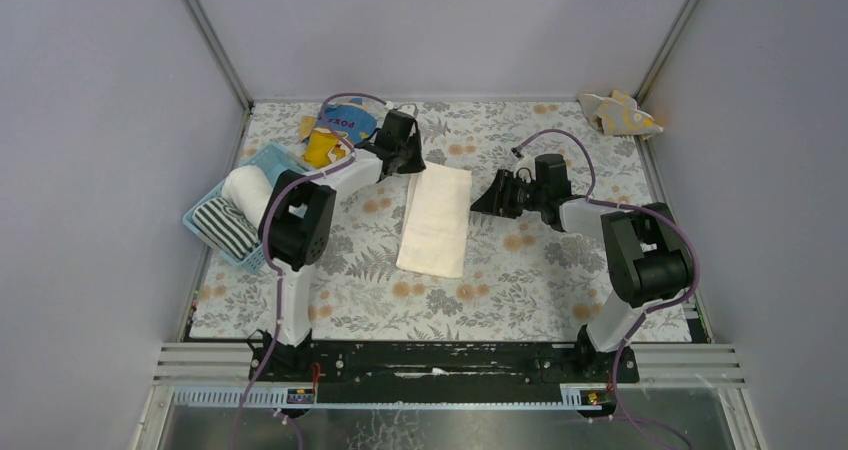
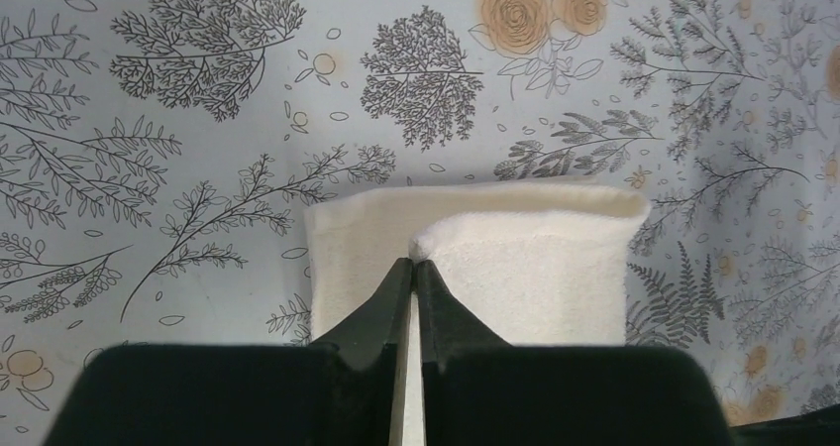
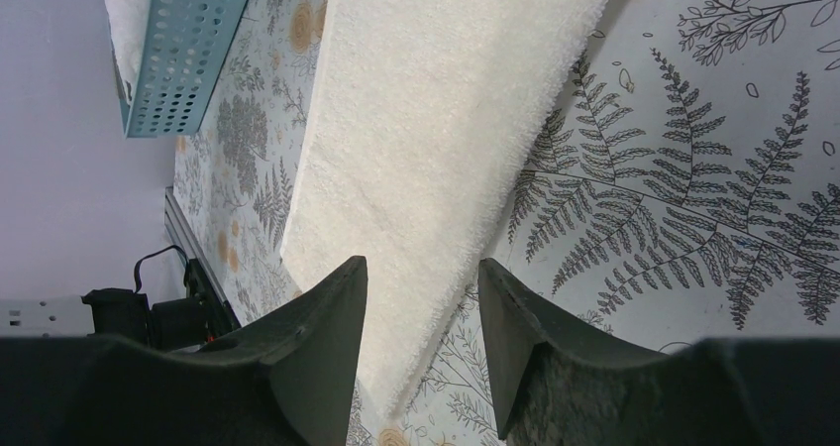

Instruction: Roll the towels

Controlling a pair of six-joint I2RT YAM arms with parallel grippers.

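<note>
A cream towel (image 1: 434,229) lies folded lengthwise in the middle of the table. At its far left corner my left gripper (image 1: 414,169) is shut, and in the left wrist view a corner of the towel's upper layer (image 2: 535,268) is pinched at the fingertips. That layer's far edge looks raised, with the lower layer (image 2: 347,230) showing to its left. On the towel's right side my right gripper stands open above the long edge, holding nothing. Rolled in the basket are a white towel (image 1: 250,192) and a striped one (image 1: 224,227).
The blue basket (image 1: 268,156) stands at the left, under the left arm. A blue and yellow bag (image 1: 347,122) lies at the back left, a beige and yellow cloth (image 1: 620,114) at the back right. Patterned tabletop is clear in front of the towel.
</note>
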